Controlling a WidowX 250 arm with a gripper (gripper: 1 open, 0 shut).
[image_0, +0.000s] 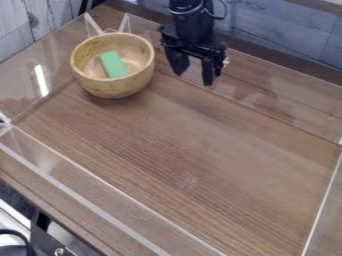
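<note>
A wooden bowl (138, 78) sits at the upper left of the table, with a green block (111, 63) inside it. The black arm reaches down from the top centre to its gripper (194, 66), which hangs to the right of the bowl, apart from it. The gripper is open, with nothing seen between its fingers, which are small in this view.
The wooden table (187, 170) is bare across the middle, right and front. A pale wall panel (287, 40) runs along the back. A dark curved object (11, 243) shows at the lower left corner.
</note>
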